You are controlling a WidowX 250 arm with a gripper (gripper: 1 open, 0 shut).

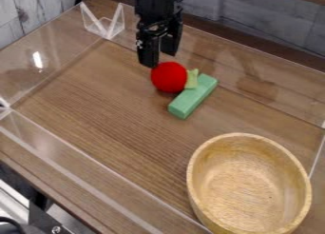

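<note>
My dark gripper (158, 51) hangs at the top centre of the camera view, just above and behind a red round object (169, 79). A small pale yellow-green piece (192, 80) sits at the red object's right side. A green rectangular block (191, 99) lies diagonally to the right of them on the wooden table (102, 124). The gripper is open.
A large light-wood bowl (249, 185) fills the front right. A clear plastic frame-like object (105, 21) stands at the back left. The table's left and centre are mostly clear.
</note>
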